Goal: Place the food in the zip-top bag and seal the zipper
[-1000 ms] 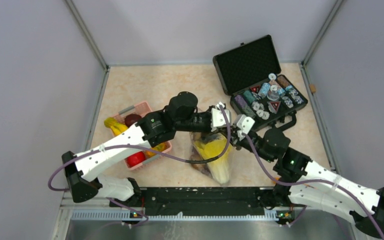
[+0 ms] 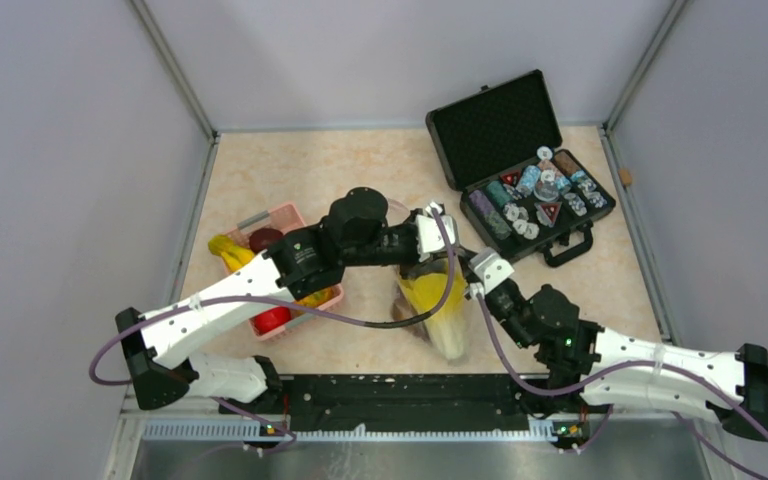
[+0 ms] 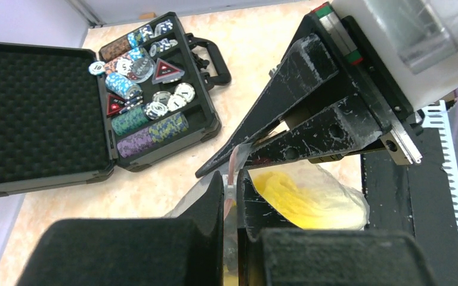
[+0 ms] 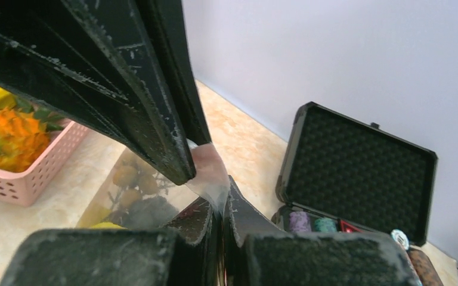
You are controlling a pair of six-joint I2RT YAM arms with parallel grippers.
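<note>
The zip top bag [image 2: 440,320] hangs below both grippers near the front middle, yellow leafy food and brown round items showing through it. My left gripper is shut on the bag's zipper strip, which runs up between its fingertips. My right gripper is shut, close beside the left one at the bag's top edge; whether any film is between its fingers is unclear. In the left wrist view its dark fingers lie across just behind the strip.
A pink basket [image 2: 285,212] of toy fruit stands at left. An open black case [image 2: 492,130] of chips lies at back right. Clear table shows at the back left. The table's front edge is just below the bag.
My right arm has shifted toward the front and left, its wrist lower in the top view. My left arm and the bag have moved only slightly.
</note>
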